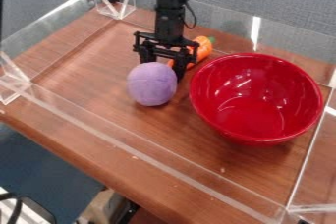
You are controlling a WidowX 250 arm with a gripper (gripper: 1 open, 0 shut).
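My black gripper (pixel 164 55) hangs low over the table in the middle of the camera view. An orange carrot-like object (pixel 202 47) lies at its right, partly hidden behind it. A purple ball (pixel 151 84) sits just in front of the gripper, and a large red bowl (pixel 256 105) stands to the right. The fingertips are hidden by the ball and the dark body, so I cannot tell whether they are open or shut or hold anything.
The wooden table (pixel 79 81) has clear low walls around it. Its left part and front are bare. A dark grey wall stands behind.
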